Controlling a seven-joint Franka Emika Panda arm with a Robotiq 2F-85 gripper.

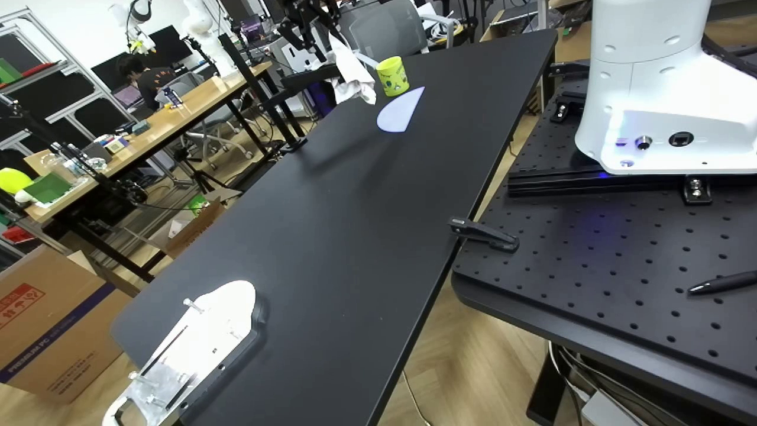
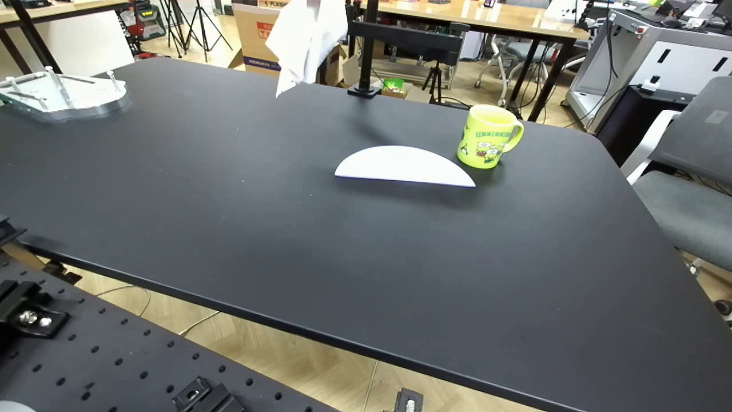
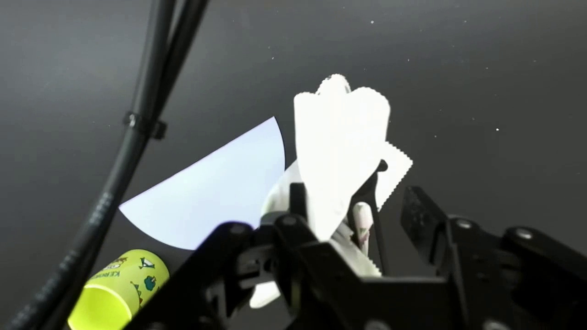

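Observation:
My gripper stands open in the wrist view, a wide gap between its two dark fingers. A crumpled white wrapper shows in and beyond that gap, nearer the left finger; whether it touches that finger is unclear. In exterior view 1 the wrapper is in the air just below the gripper, over the table's far edge. Exterior view 2 also shows the wrapper above the tabletop, with the gripper out of frame.
A white semicircular sheet lies on the black table. Beside it is a yellow-green cartoon mug, upright. A white-topped fixture with pegs sits at the near left end in exterior view 1. The table's middle is clear.

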